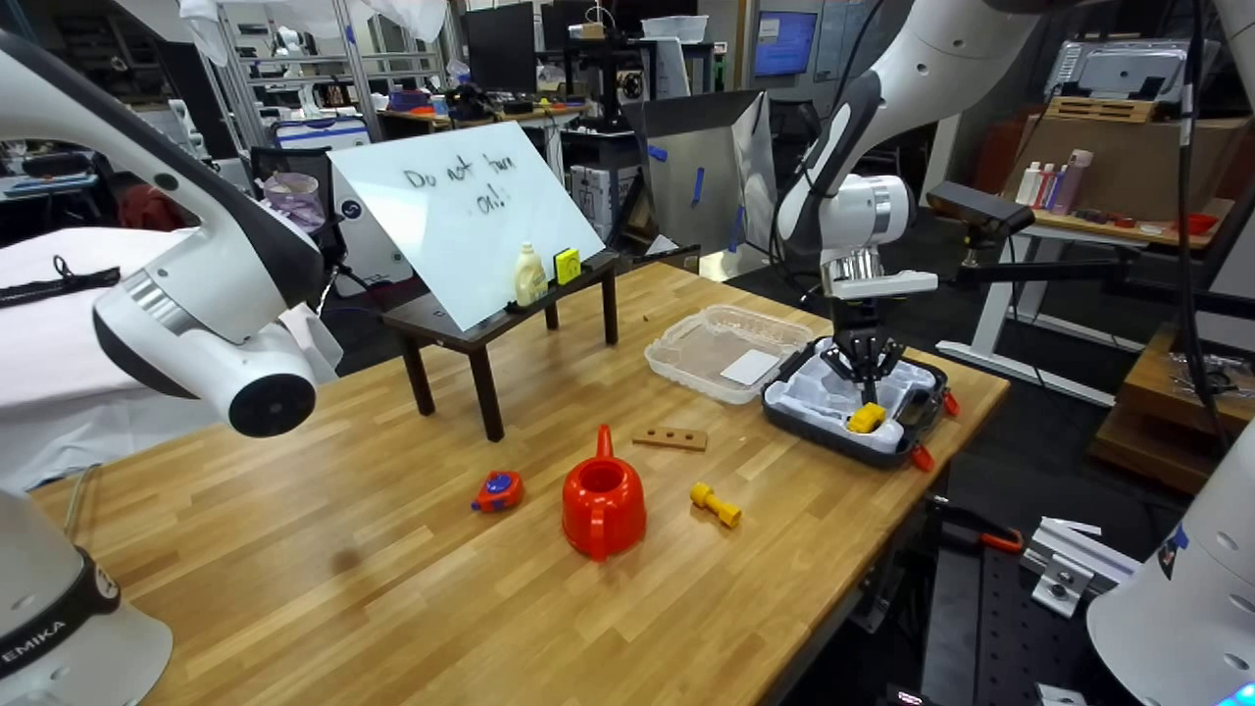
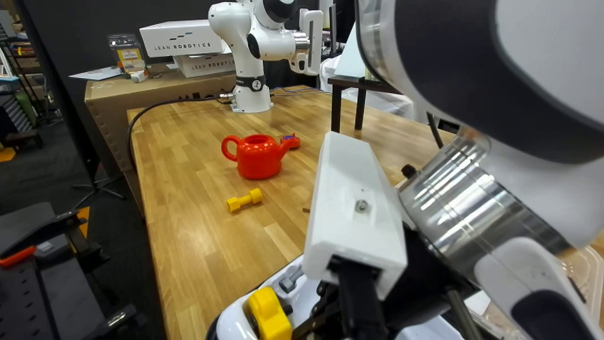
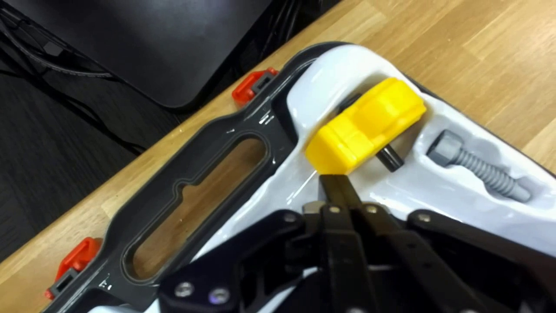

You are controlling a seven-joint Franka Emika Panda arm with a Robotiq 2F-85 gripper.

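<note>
A yellow toy tape measure [image 3: 367, 125] with a black knob rests on its edge in a corner hollow of the white molded case insert [image 3: 412, 188]. In the wrist view my gripper is shut, its black fingertips together at the toy's lower end and nothing between them. Whether the tips touch the toy I cannot tell. Exterior view 1 has the gripper [image 1: 868, 394] low over the black case [image 1: 824, 440], with the yellow toy [image 1: 866, 418] just in front. In exterior view 2 the yellow toy [image 2: 269, 312] shows beside the arm, and the fingertips are hidden.
A grey toy bolt [image 3: 477, 164] lies in its slot beside the tape measure. The case handle [image 3: 198, 195] and red latches [image 3: 253, 86] face the table edge. A clear lid [image 1: 718, 351], red teapot [image 1: 603, 508] and yellow dumbbell-shaped piece [image 1: 715, 504] are on the table.
</note>
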